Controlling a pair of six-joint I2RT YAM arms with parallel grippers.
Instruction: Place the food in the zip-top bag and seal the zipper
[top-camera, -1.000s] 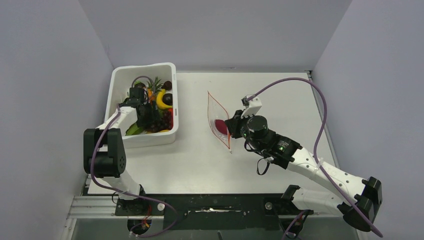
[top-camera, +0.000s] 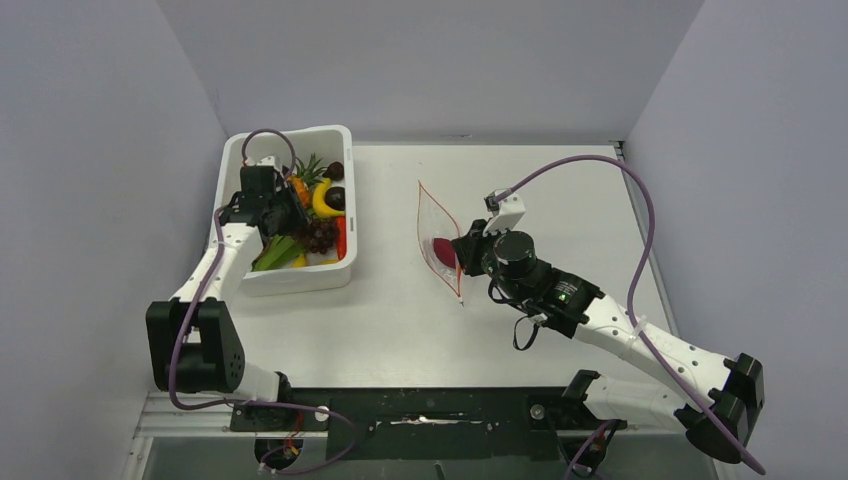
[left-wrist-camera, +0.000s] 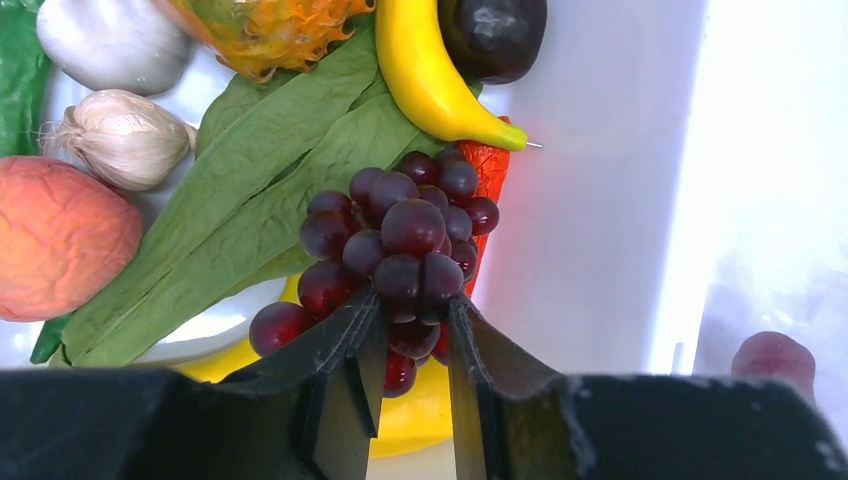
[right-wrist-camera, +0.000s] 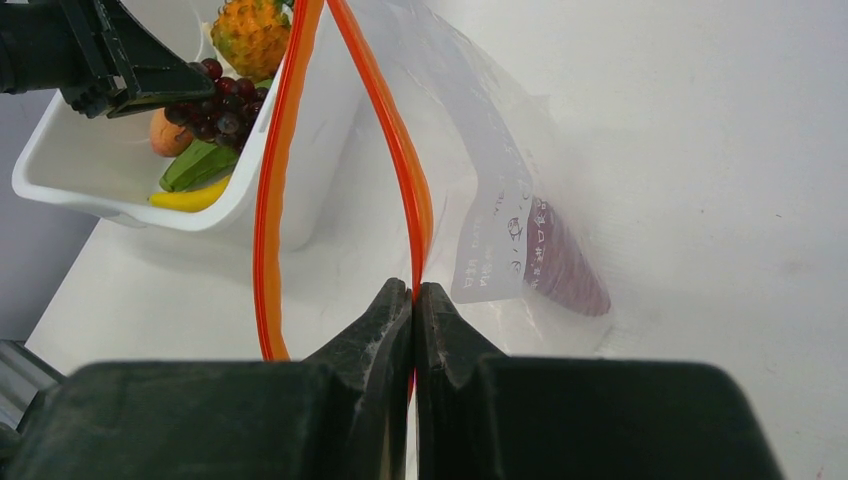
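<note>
In the white bin (top-camera: 348, 255), my left gripper is shut on a grape bunch (left-wrist-camera: 412, 225), among a banana (left-wrist-camera: 420, 70), garlic (left-wrist-camera: 125, 140), leaves (left-wrist-camera: 240, 190), a peach (left-wrist-camera: 55, 235) and other food. My right gripper is shut on the orange zipper edge of the clear bag (right-wrist-camera: 480, 200), whose mouth gapes. A dark red item (right-wrist-camera: 565, 265) lies inside the bag, in the middle of the table.
The white table (top-camera: 390, 350) is clear between bin and bag and behind the bag. Grey walls (top-camera: 460, 70) enclose the back and sides.
My left gripper and arm have moved back-left and apparently upward within the bin area. The right arm and bag have stayed almost still.
</note>
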